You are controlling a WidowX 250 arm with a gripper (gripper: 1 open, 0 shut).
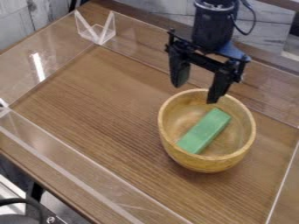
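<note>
My gripper [201,72] is at the upper right, a black mechanism hanging with its fingers spread open above the far side of a tan bowl [236,149]. A green rectangular block [205,131] lies tilted inside the bowl. I see nothing held between the fingers.
A clear plastic holder [96,28] stands at the back left. The wooden table [82,114] is bare across the left and front. Dark edges border the table at the top left, top right and bottom left.
</note>
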